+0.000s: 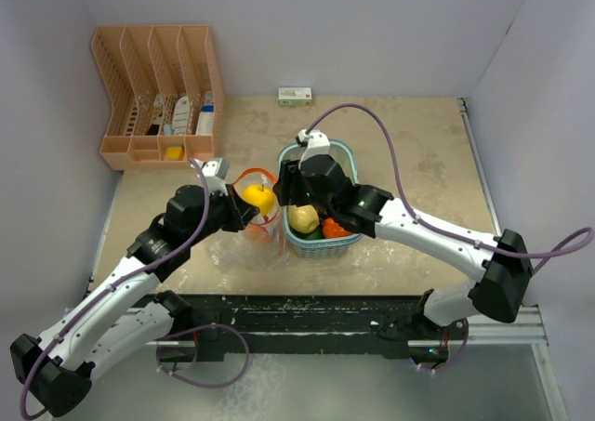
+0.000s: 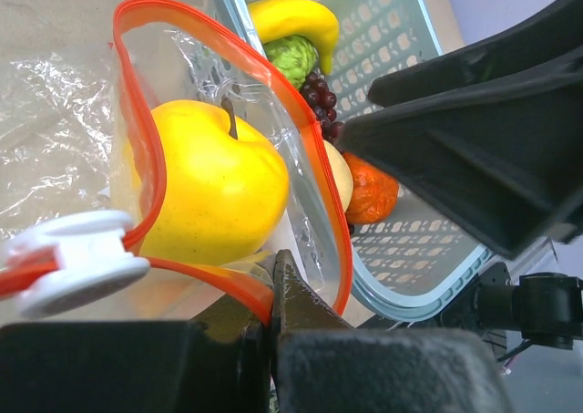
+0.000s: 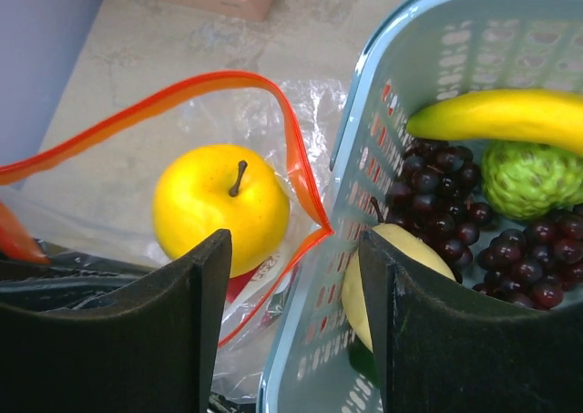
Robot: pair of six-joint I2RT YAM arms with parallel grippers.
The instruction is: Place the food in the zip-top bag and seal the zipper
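A yellow apple sits inside the mouth of the clear zip bag with red zipper edges. My left gripper is shut at the bag's near rim by the white slider, apparently pinching the rim. My right gripper hangs above the bag's right edge and the basket, part open, nothing seen between its fingers. The blue basket holds a banana, a green custard apple, grapes, a pale pear-like fruit and an orange item.
An orange slotted organizer with small items stands at the back left. A small box lies at the back. The table's right side is clear.
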